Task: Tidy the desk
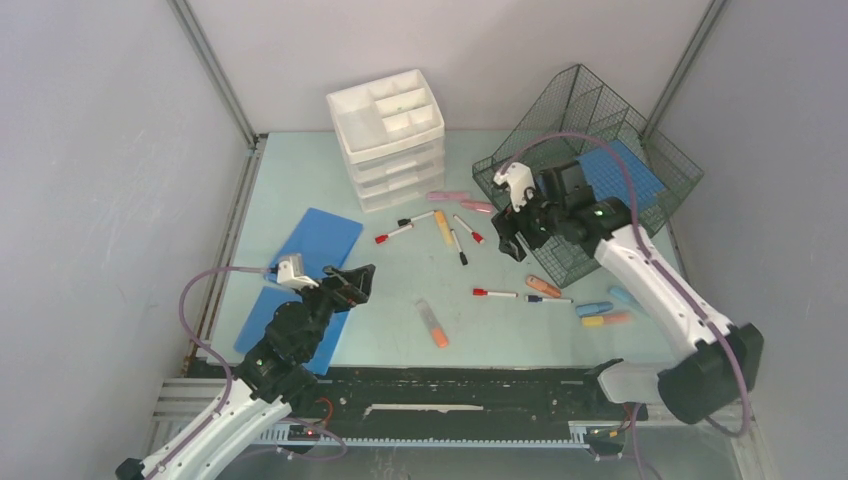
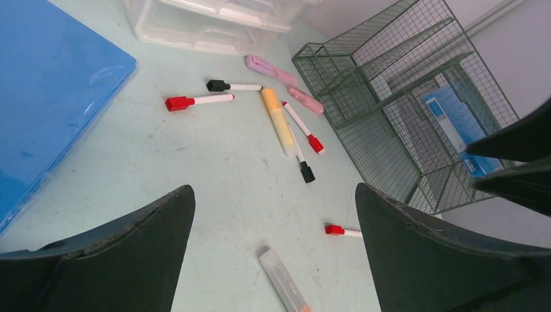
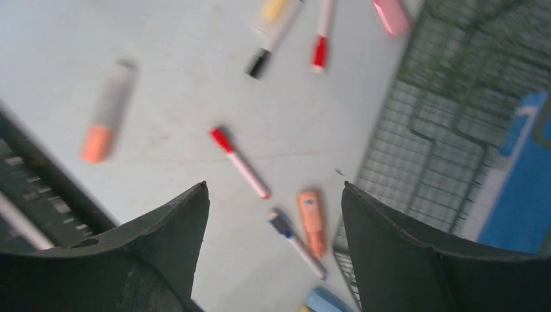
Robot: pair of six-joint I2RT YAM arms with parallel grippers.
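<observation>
A white drawer organizer [image 1: 385, 130] stands at the back. Markers [image 1: 493, 293], pens and highlighters such as a yellow one [image 1: 444, 228] and an orange-tipped one [image 1: 432, 325] lie scattered on the desk. A green wire rack [image 1: 556, 118] at the right holds a blue folder [image 1: 620, 175]. My left gripper [image 1: 352, 286] stands open above the desk's left-middle, beside blue folders [image 1: 315, 240], with nothing between its fingers. My right gripper [image 1: 510, 228] hangs at the rack's front left side, fingers apart and empty in the blurred right wrist view.
Orange [image 1: 543, 287], blue [image 1: 594, 309] and yellow items lie at the front right by the rack. The middle of the desk is strewn with several markers and a highlighter. A dark rail [image 1: 440, 385] runs along the front edge.
</observation>
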